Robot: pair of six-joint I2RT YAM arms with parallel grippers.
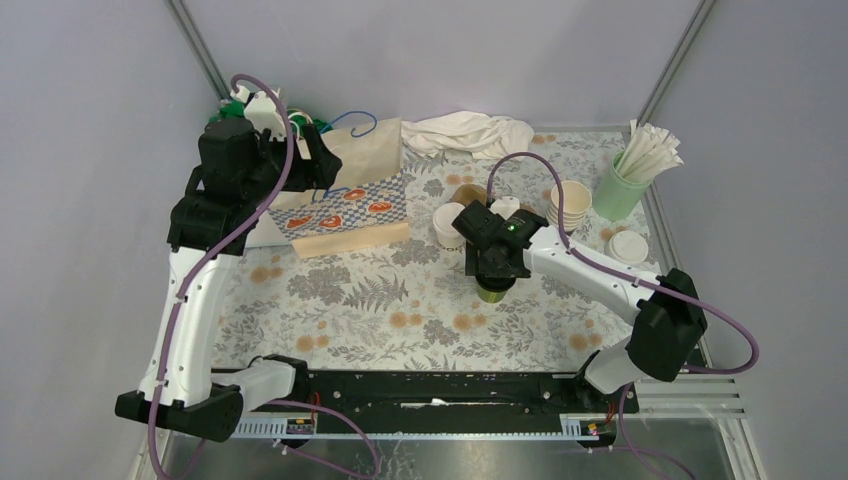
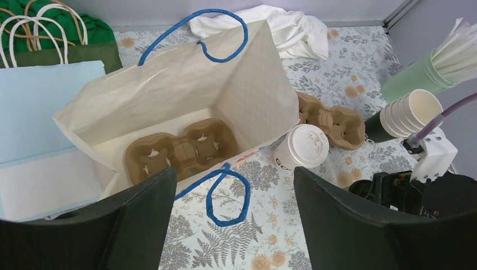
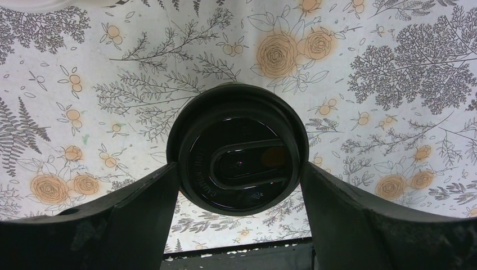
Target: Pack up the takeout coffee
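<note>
A cup with a black lid [image 3: 236, 163] stands on the table, and my right gripper is over it with its fingertips at either side of the lid's rim; whether they press on it I cannot tell. My left gripper hangs open over the upright paper bag [image 2: 253, 84], which holds a cardboard cup carrier [image 2: 152, 152]. A white lidded cup [image 2: 301, 147] stands right of the bag, in front of a second carrier [image 2: 343, 126].
Stacked paper cups [image 1: 570, 200], a green straw holder [image 1: 615, 195] and white lids [image 1: 627, 247] are at the right. A white cloth [image 1: 470, 130] lies at the back; the front-middle table is clear.
</note>
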